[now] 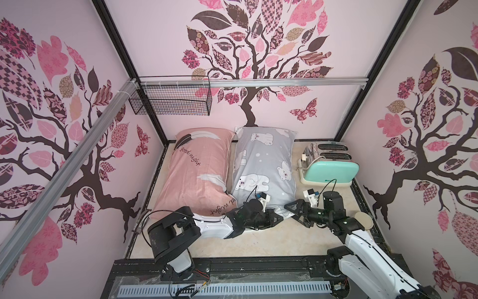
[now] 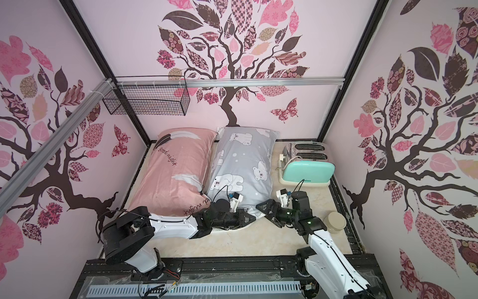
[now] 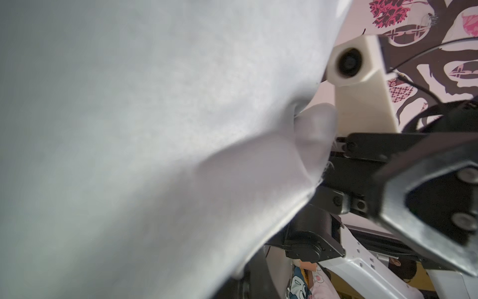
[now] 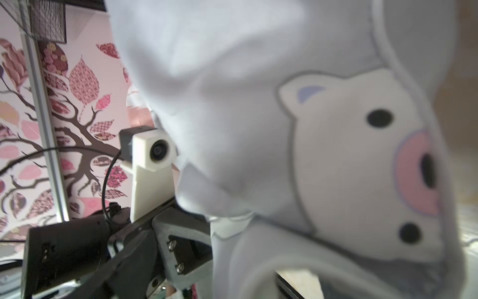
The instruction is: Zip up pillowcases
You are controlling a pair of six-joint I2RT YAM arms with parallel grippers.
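Observation:
The grey pillowcase with white bears lies stuffed, its open end towards the front. At that end, my left gripper is shut on a bit of grey fabric, which bunches around its tips in the right wrist view. Facing it from the right, my right gripper stands open beside the fabric edge. Grey cloth fills most of the left wrist view, and a printed bear face fills much of the right one. I cannot make out the zip slider. A pink pillowcase lies full on the left.
A mint toaster stands right of the grey pillow. A round beige lid sits near the right wall. Bare tabletop shows along the front. A wire basket hangs at the back left.

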